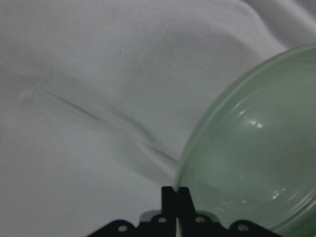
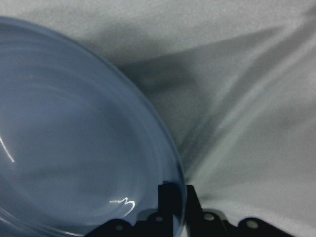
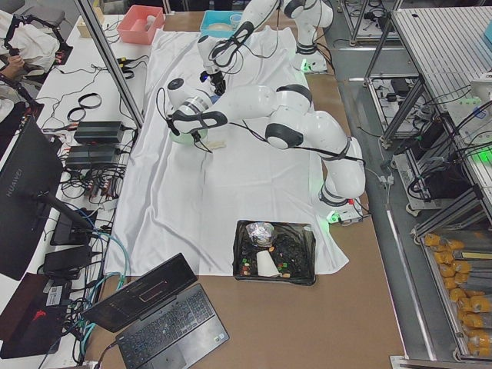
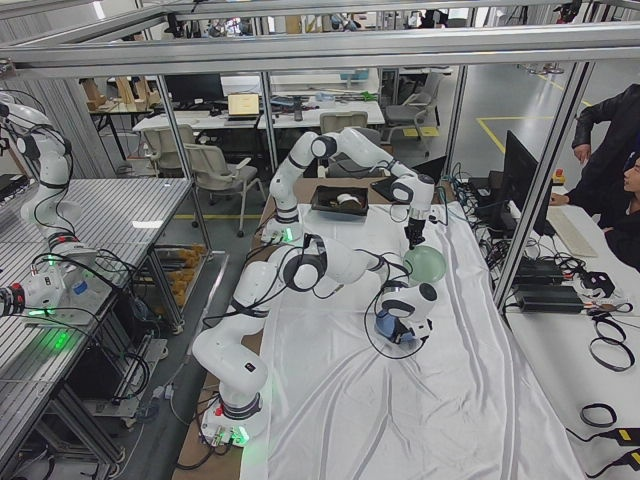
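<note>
A green bowl (image 1: 252,138) fills the right of the left wrist view and shows near the table's centre in the camera right view (image 4: 425,262). At its rim sits my left gripper, fingers together on the edge. In the right wrist view a blue bowl (image 2: 74,123) fills the left, and my right gripper straddles its rim, one finger inside, the other outside, closed on it. Both bowls are partly hidden by the arms in the camera views.
A black tray (image 3: 273,254) with assorted items lies at the table's near end, beside a laptop (image 3: 169,323). Blue (image 3: 220,23) and red (image 3: 140,23) bins stand at the far end. Much of the white cloth (image 3: 246,192) is clear.
</note>
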